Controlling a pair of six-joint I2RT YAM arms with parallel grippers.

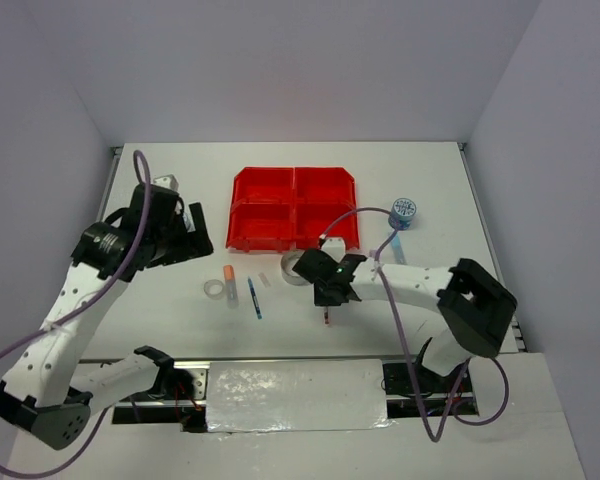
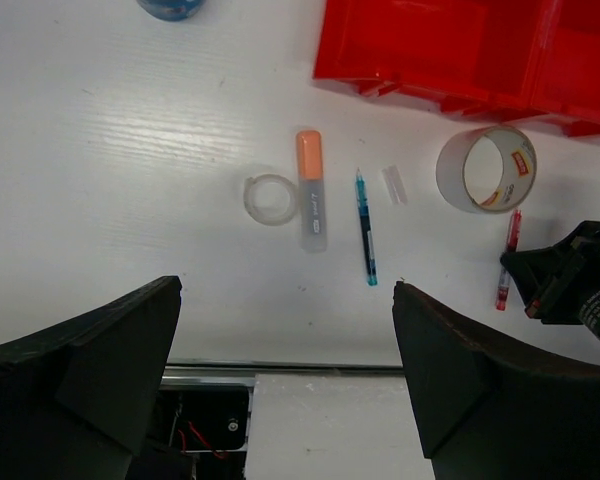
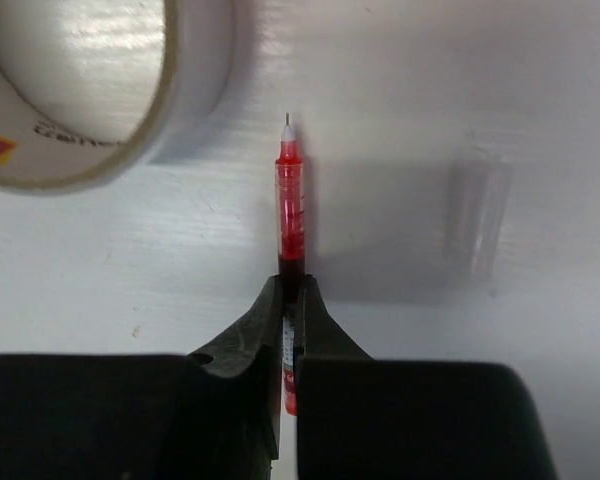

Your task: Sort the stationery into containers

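Note:
A red pen point(image 3: 291, 205) stands out in the right wrist view, tip pointing away, with my right gripper shut on its middle. It is close to the white table; whether it touches cannot be told. My left gripper hangs open and empty above the table's left side. Below it are a clear tape ring point(image 2: 270, 200), an orange-capped marker point(image 2: 311, 190), a blue pen point(image 2: 366, 230) and a small clear cap point(image 2: 394, 185). A wide tape roll point(image 2: 488, 168) stands by the red pen. The red divided box point(image 1: 262, 243) is at the back middle.
A blue-lidded jar point(image 1: 403, 211) stands at the right, near a light blue item point(image 1: 397, 249). Another clear cap point(image 3: 477, 215) lies right of the red pen. Bare table point(image 1: 180, 320) spreads across the front left.

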